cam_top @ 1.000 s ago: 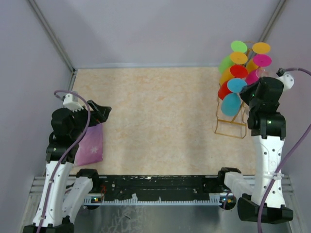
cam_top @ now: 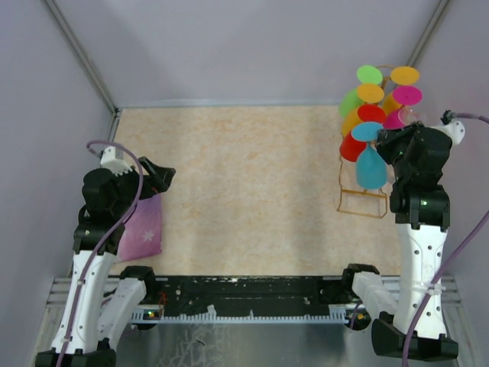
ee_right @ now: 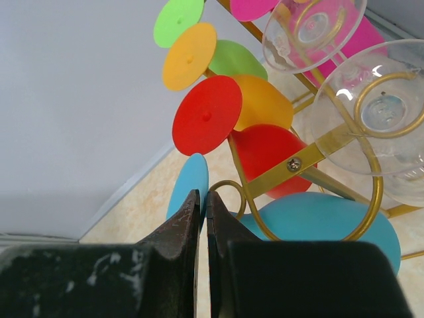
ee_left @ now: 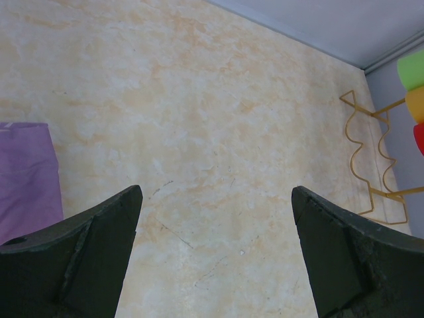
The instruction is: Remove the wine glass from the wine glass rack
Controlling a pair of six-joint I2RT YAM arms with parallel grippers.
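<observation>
Colourful wine glasses hang on a gold wire rack at the right of the table. The front blue glass has its base upright beside my right gripper, whose fingers are shut at that base's edge; whether they pinch it is unclear. Red, yellow and green glasses hang behind it, clear glasses to the right. My left gripper stands open and empty over the left of the table.
A purple cloth lies at the left under my left arm. The middle of the table is clear. Walls bound the table at the back and sides.
The right arm has shifted slightly toward the front, and the front blue glass and its base have moved slightly with it, the glass's body tipping a little. The left arm has stayed still.
</observation>
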